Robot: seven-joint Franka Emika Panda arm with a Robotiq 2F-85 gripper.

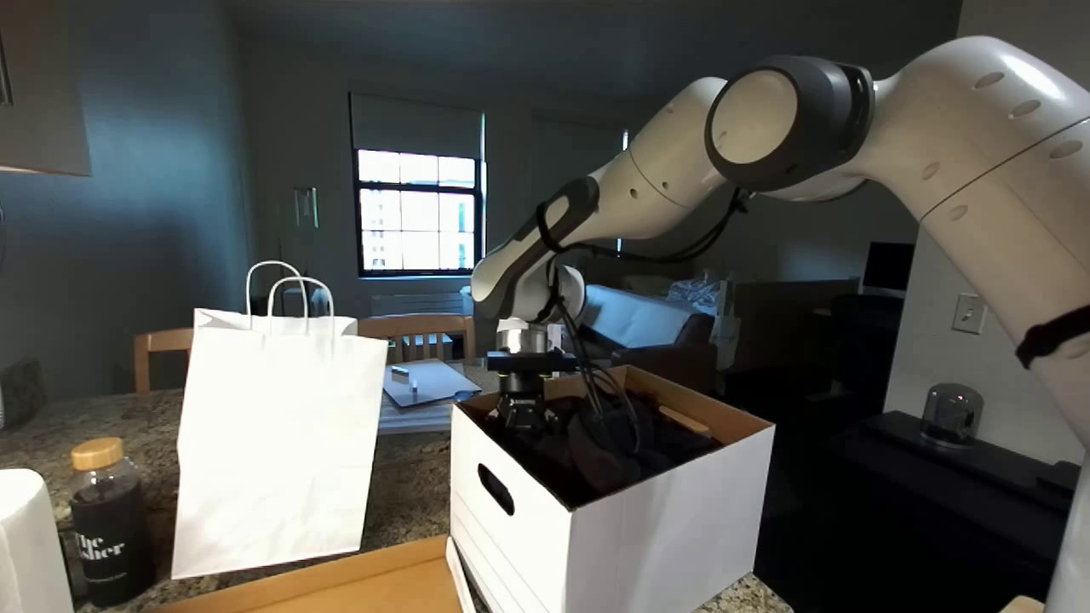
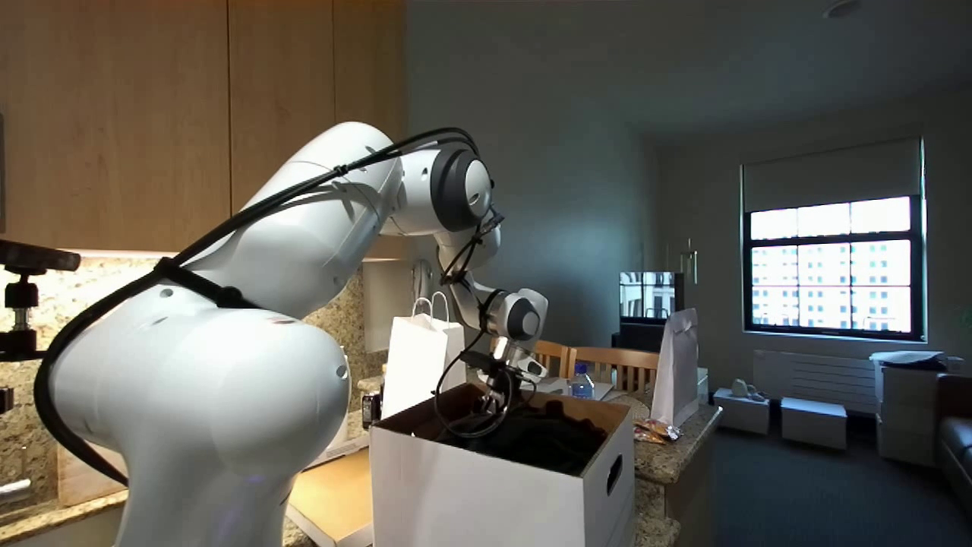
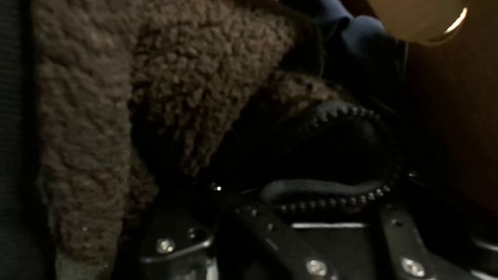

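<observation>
My gripper [image 1: 524, 421] points down inside the white cardboard box [image 1: 669, 521], close to the box's far left edge. It is shut on dark zippered cloth. In the wrist view a loop of zipper [image 3: 355, 112] bulges just beyond the fingers, and brown fleece [image 3: 205, 60] fills the left and middle. A dark, bunched part of the cloth [image 1: 603, 449] stands up beside the gripper in the first exterior view. The fingertips are hidden in shadow and fabric. Dark clothing [image 2: 547, 439] covers the box's contents in the second exterior view.
A white paper bag [image 1: 281, 449] stands left of the box, with a dark bottle [image 1: 111, 531] nearer the camera at the lower left. A brown cardboard lid [image 1: 358, 582] lies on the counter in front. Cables from the arm hang over the box. A water bottle [image 2: 581, 381] stands behind it.
</observation>
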